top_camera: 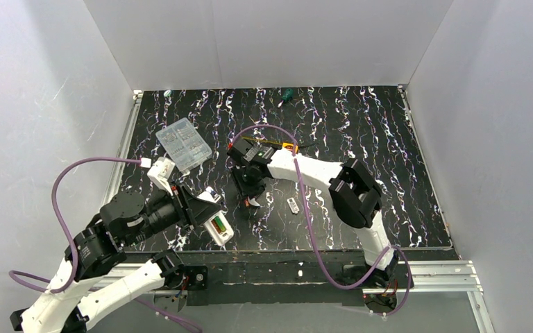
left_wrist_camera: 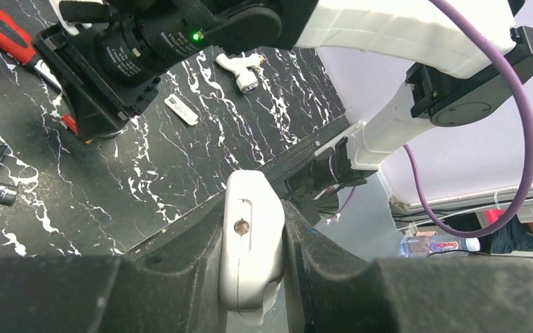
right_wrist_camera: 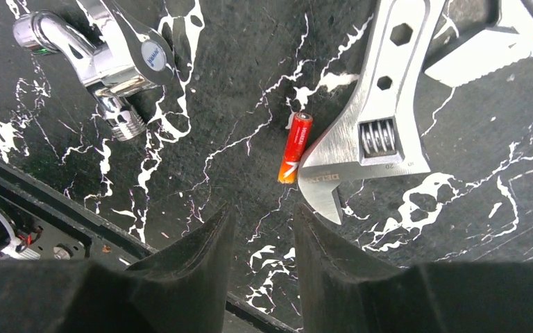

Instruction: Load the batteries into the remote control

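My left gripper is shut on a white remote control, holding it above the table's front left. In the top view the open battery bay of the remote faces up and shows green and reddish colour; I cannot tell how many batteries lie in it. On the marble-patterned table, a red-and-orange battery lies beside the jaw of a steel adjustable wrench, seemingly touching it. My right gripper points down near this battery, fingers apart and empty. In the top view the right arm covers most of the wrench.
A chrome valve lies left of the battery in the right wrist view. A clear compartment box, a tape measure, a screwdriver and a small white piece lie about. The table's right side is mostly clear.
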